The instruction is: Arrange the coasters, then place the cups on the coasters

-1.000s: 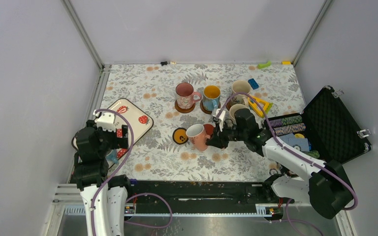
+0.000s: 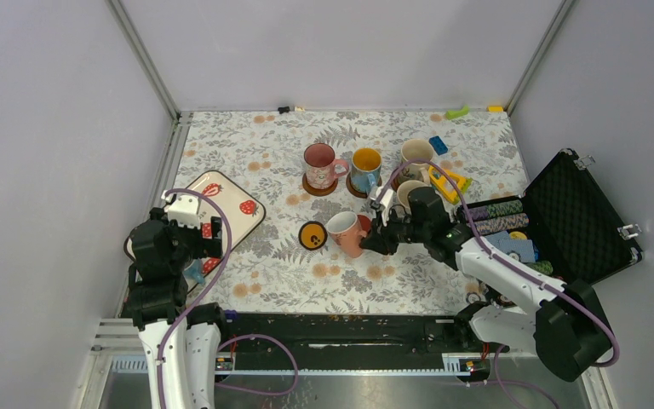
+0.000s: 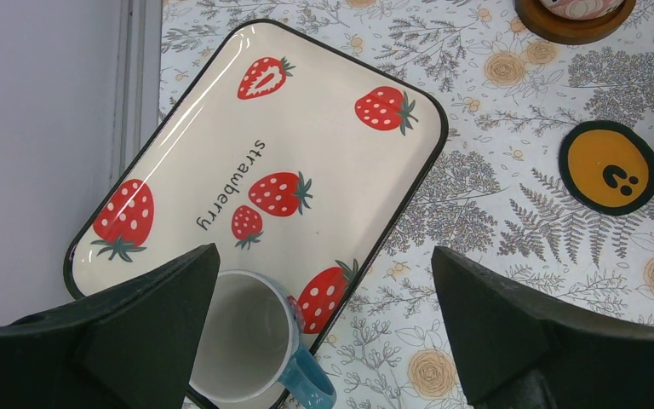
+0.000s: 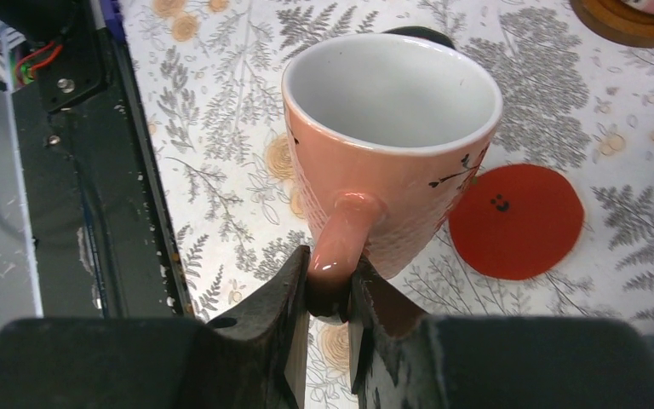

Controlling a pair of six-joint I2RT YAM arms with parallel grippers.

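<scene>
My right gripper is shut on the handle of a pink cup [image 4: 392, 175], which it holds tilted above the table. In the top view the pink cup [image 2: 347, 234] is between a yellow coaster [image 2: 312, 235] on its left and a red coaster [image 2: 364, 222] partly hidden behind it. The red coaster [image 4: 519, 223] lies flat just right of the cup in the right wrist view. Over the strawberry tray [image 3: 306, 111], my left gripper stands open, and a blue-handled white cup [image 3: 243, 341] sits below, between its spread fingers but apart from them.
Farther back, a dark pink mug [image 2: 319, 166] and a blue mug [image 2: 365, 169] rest on wooden coasters. Pale cups [image 2: 416, 152] stand close to the right arm. An open black case [image 2: 575, 217] lies at right. The table's front middle is clear.
The left arm keeps its place.
</scene>
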